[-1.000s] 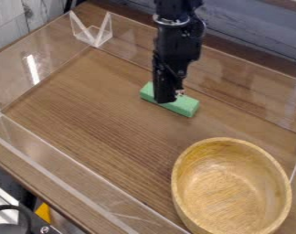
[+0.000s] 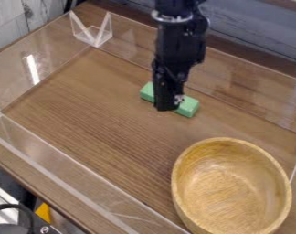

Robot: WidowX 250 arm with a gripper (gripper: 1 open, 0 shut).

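Note:
A green block [image 2: 186, 107] lies flat on the wooden table, partly hidden behind my gripper [image 2: 166, 97]. The black gripper hangs down from the top centre over the block; its fingers look shut, and nothing shows between them. Whether it touches the block I cannot tell.
A large wooden bowl [image 2: 231, 190] fills the front right. A clear wire-like holder [image 2: 92, 27] stands at the back left. The left and middle of the table [image 2: 89, 128] are bare, with edges at the lower left and back.
My gripper has moved lower in the view over the last second, now covering more of the middle of the green block. The block looks unmoved.

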